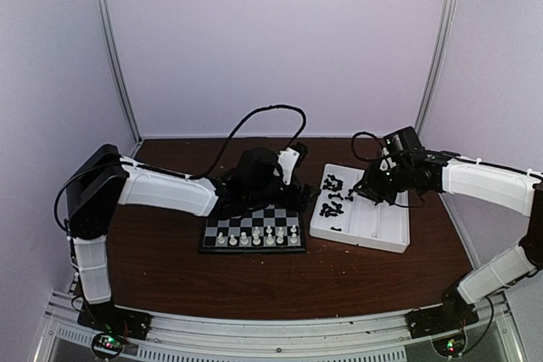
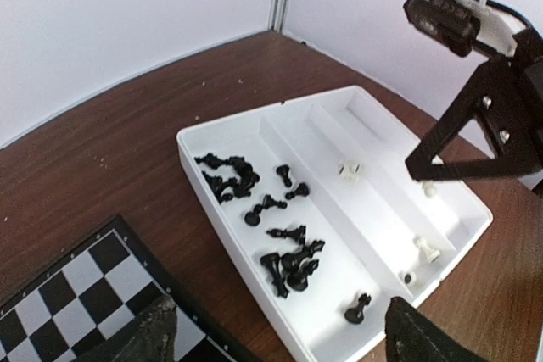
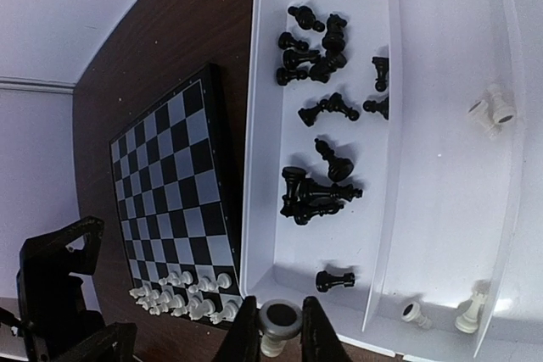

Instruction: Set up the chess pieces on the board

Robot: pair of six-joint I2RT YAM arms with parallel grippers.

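The black-and-white chessboard lies mid-table, with white pieces standing along its near side. Between the fingers of my right gripper is a white chess piece, its round dark base turned to the camera. That gripper is over the tray. My left gripper hangs between the board's far right part and the tray, its fingers apart and nothing between them. Black pieces lie tumbled in the tray's left compartment. A few white pieces lie in its other compartments.
The two grippers are well apart, only the right one above the tray. Thin divider walls split the tray. The wooden table is clear in front of the board.
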